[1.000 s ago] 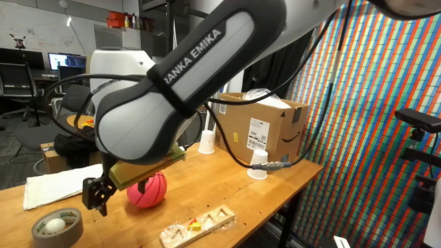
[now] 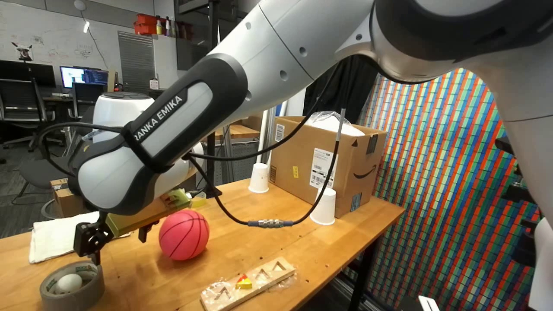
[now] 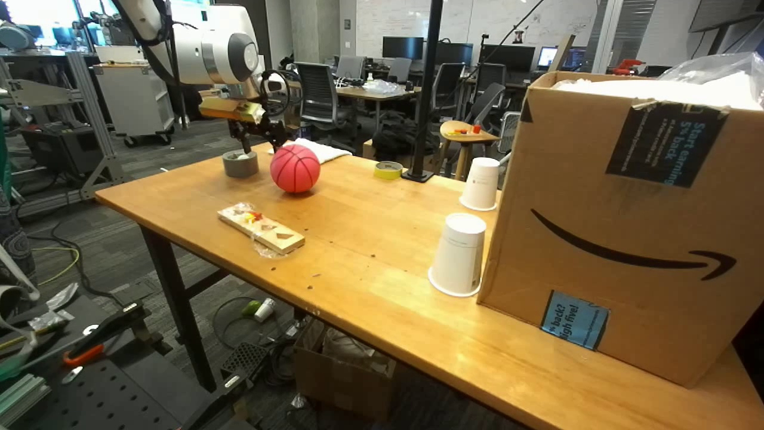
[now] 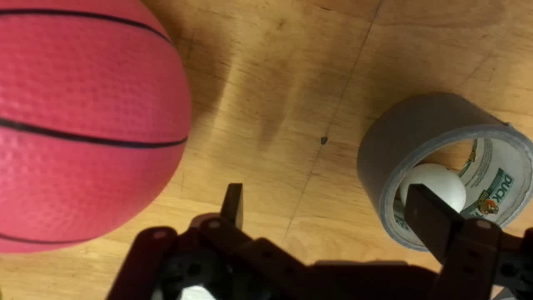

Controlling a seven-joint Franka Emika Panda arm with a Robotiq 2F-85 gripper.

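My gripper is open, its two fingers far apart with tabletop and part of a tape roll showing between them. Inside the grey duct tape roll (image 4: 387,150) sits a smooth white ball or egg (image 4: 439,182). One dark finger (image 4: 429,215) overlaps the roll's opening and partly covers the white object in the wrist view. From exterior view 1, that finger side is by the roll's back right rim; whether it touches cannot be told. A pink basketball (image 4: 85,125) rests at the wrist view's left, clear of the other finger (image 4: 232,205).
A wooden shape board (image 2: 249,285) in plastic wrap lies near the front edge. Behind the arm is a white cloth (image 2: 54,238). Two upturned white cups (image 3: 458,254) stand by the large cardboard box (image 3: 616,229). Yellow tape (image 3: 388,169) lies farther back; the middle of the table is mostly bare.
In exterior view 1 the arm and gripper have shifted left, bringing the gripper closer to the tape roll. The roll, the white object and the basketball stay put.
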